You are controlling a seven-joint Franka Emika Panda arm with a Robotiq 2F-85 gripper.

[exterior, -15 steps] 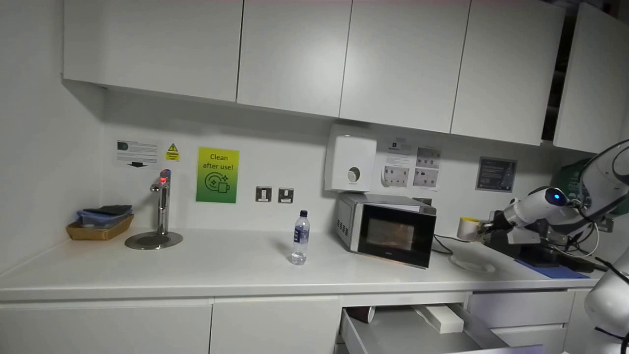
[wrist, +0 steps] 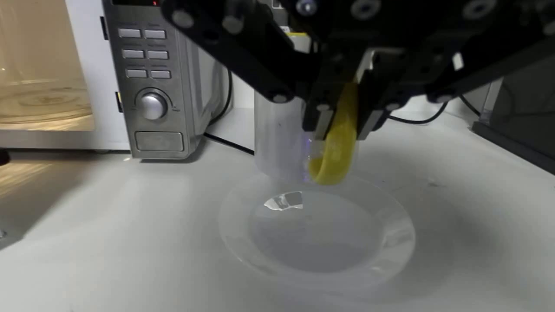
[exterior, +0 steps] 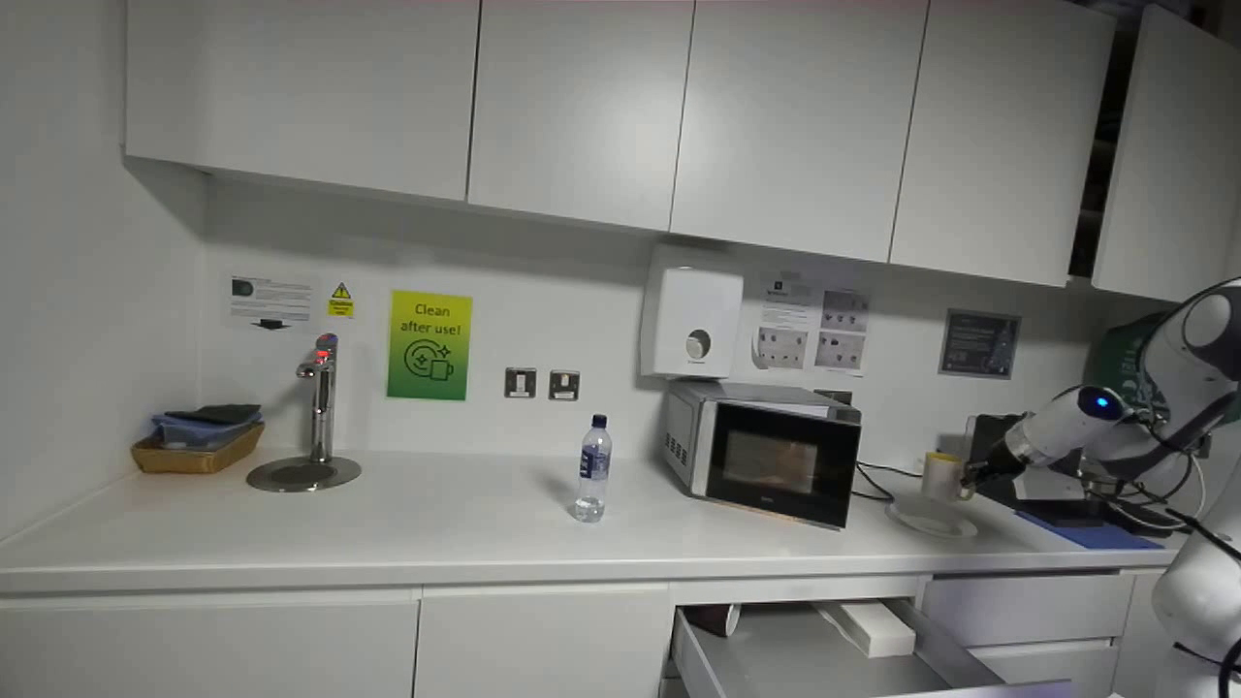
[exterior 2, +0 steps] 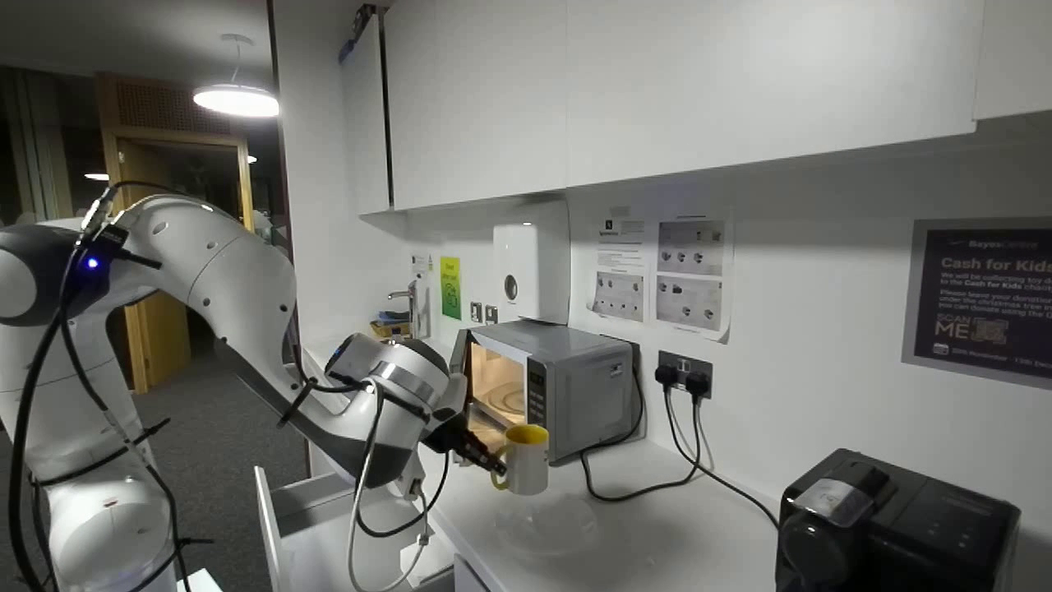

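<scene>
A white mug with a yellow inside and yellow handle [wrist: 341, 148] is held by my gripper, whose fingers are shut on that handle. In the second exterior view the mug [exterior 2: 528, 462] is upright, with the gripper [exterior 2: 500, 468] reaching it from the left. Below the mug, a clear-looking plate [wrist: 317, 234] lies on the counter; the mug appears to hang above its far part, apart from it. From the first exterior view, the mug [exterior: 940, 475] shows over the plate's [exterior: 933, 530] back side.
The microwave [exterior 2: 582, 385] stands beside the plate with its door open and its inside lit. Cables [exterior 2: 651, 498] run along the wall to a black coffee machine [exterior 2: 888, 523]. A bottle [exterior: 592, 471] stands farther left. An open drawer [exterior: 791, 669] juts out below the counter.
The mug, held in the gripper, has moved right and slightly down in the first exterior view. It now looks more upright. The plate, microwave and bottle have stayed put.
</scene>
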